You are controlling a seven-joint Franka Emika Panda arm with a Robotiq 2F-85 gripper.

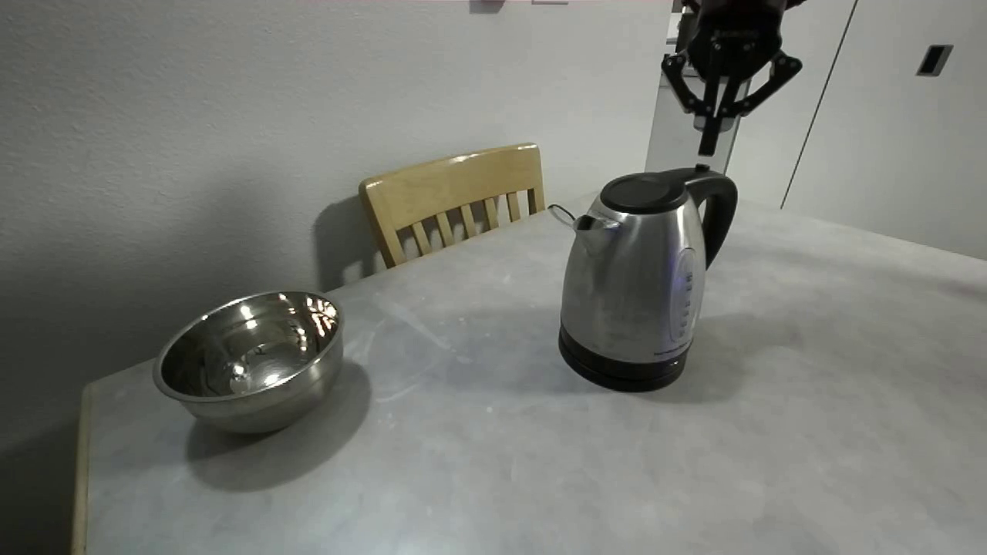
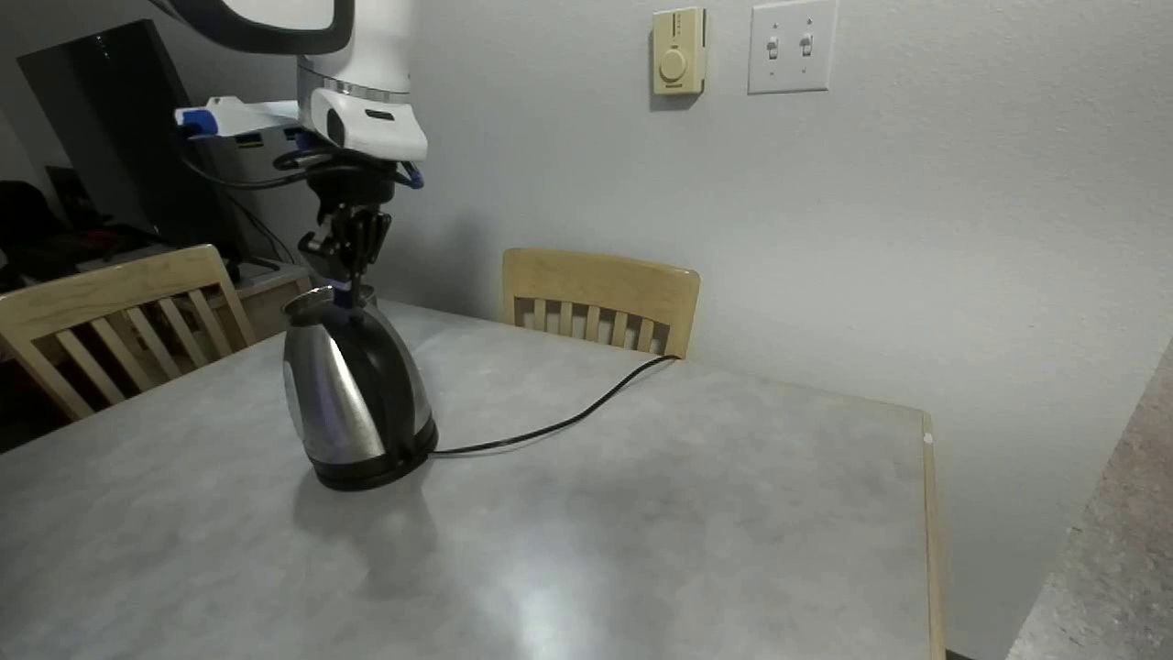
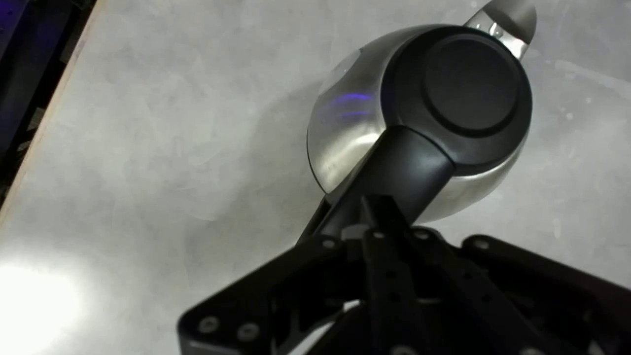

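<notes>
A steel electric kettle [image 1: 627, 291] with a black lid [image 1: 642, 193] and black base stands upright on the grey table. Its black handle [image 1: 719, 205] arches at the right in exterior view 1. My gripper [image 1: 709, 149] points down just above the top of that handle, shut, with nothing showing between its fingers. A slight gap separates the fingertips from the handle in exterior view 1. From the wrist, the gripper overlaps the handle [image 3: 396, 174], and the lid [image 3: 467, 88] lies beyond it. In exterior view 2 the kettle [image 2: 341, 396] shows its handle side.
A shiny steel bowl [image 1: 264, 398] sits at the table's left end, apart from the kettle. The kettle's black cord [image 2: 550, 427] runs to the table's back edge. Wooden chairs [image 2: 599, 288] stand behind. Much of the tabletop [image 1: 518, 462] is bare.
</notes>
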